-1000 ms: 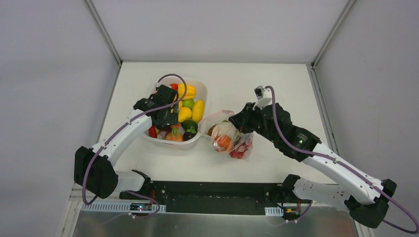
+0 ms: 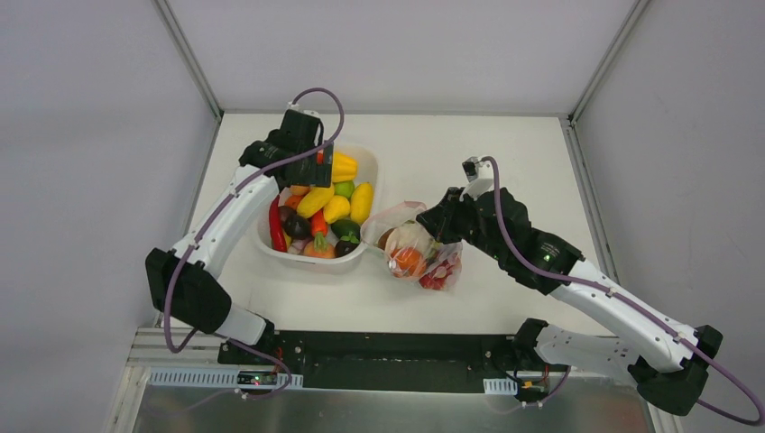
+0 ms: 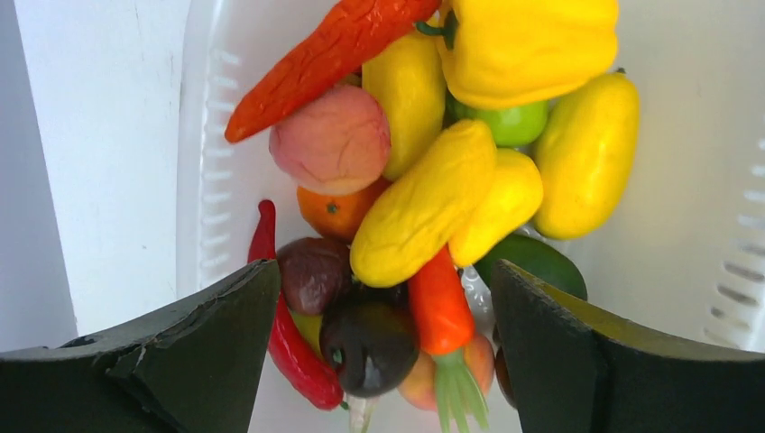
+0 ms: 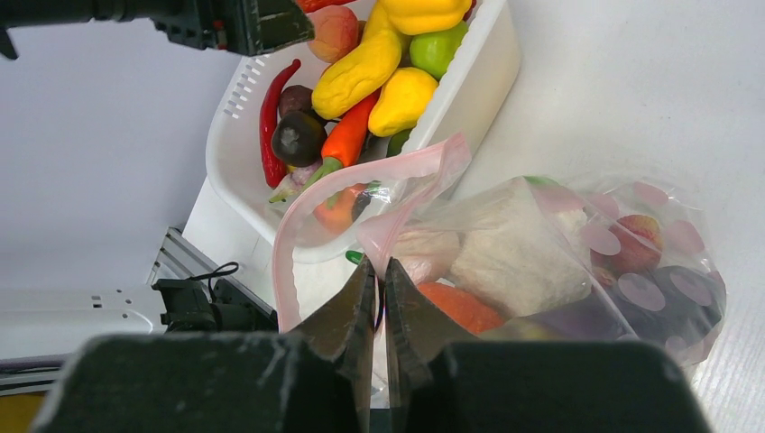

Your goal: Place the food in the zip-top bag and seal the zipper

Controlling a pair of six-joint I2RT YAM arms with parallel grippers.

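A white bin point(image 2: 370, 171) holds toy food: peppers, a yellow mango point(image 3: 586, 153), a carrot point(image 3: 437, 307), a dark avocado point(image 3: 368, 347) and more. My left gripper is open above it, nothing visible between its fingers. Right of the bin, a clear zip bag point(image 4: 668, 298) with pink-edged mouth holds several items, including a pale lump point(image 4: 514, 253) and an orange piece point(image 4: 460, 307). My right gripper pinches the bag's rim, fingertips close together, beside the open mouth.
The white table point(image 2: 460, 144) is clear behind and right of the bag and in front of the bin. Walls enclose the sides and back.
My left gripper has risen and moved toward the back over the bin, uncovering more of the food. The right arm and bag look unchanged.
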